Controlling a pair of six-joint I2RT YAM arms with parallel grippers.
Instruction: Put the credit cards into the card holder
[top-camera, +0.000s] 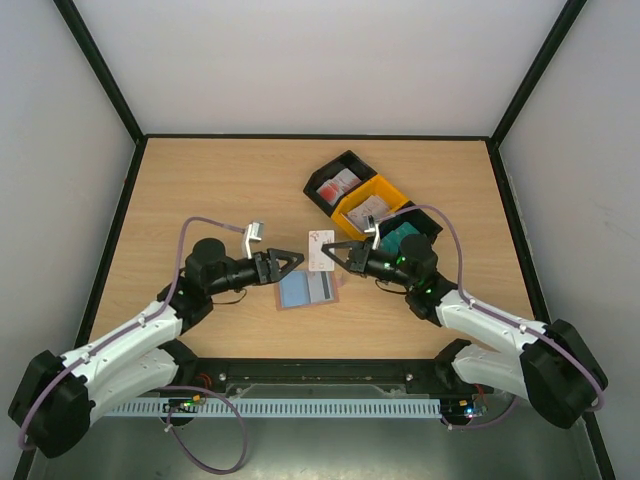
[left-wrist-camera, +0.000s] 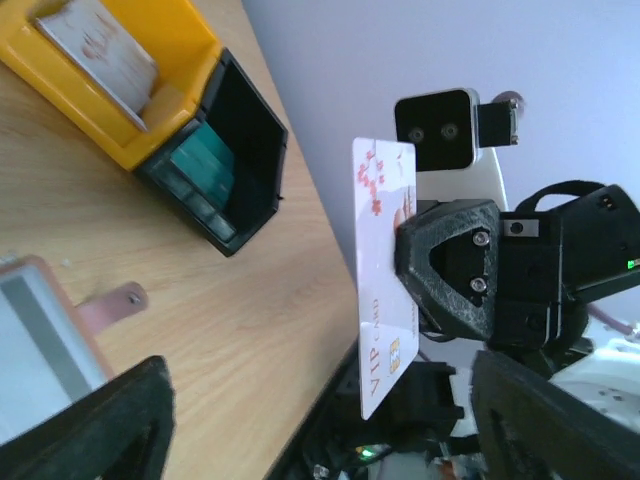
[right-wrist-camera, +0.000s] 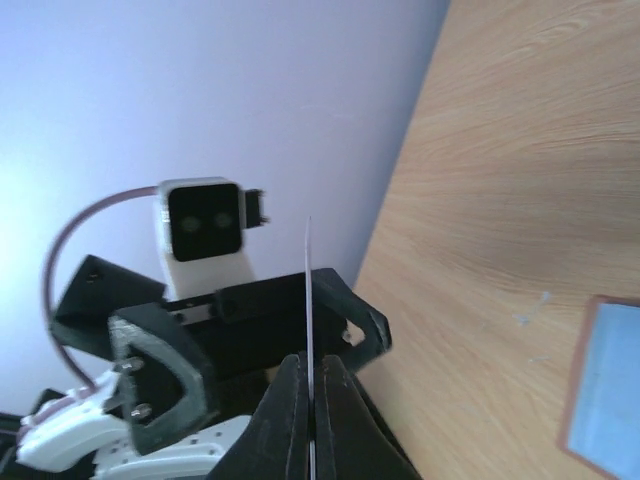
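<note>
A white VIP card (left-wrist-camera: 385, 270) with red marks is about level, face up, held by its side in my right gripper (top-camera: 328, 250), which is shut on it. Seen edge-on in the right wrist view, the card (right-wrist-camera: 309, 300) is a thin line between the black fingers. My left gripper (top-camera: 294, 262) faces it from the left, fingers part open, with nothing between its fingers. A gap separates it from the card. On the table below both grippers lies the open card holder (top-camera: 306, 289), with a pale blue left side and a grey-white right side.
Three joined bins stand at the back right: a black one (top-camera: 313, 187) with red-white cards, a yellow one (top-camera: 382, 188) with white cards, and a black one (left-wrist-camera: 262, 110) with teal cards. The table's left half is clear.
</note>
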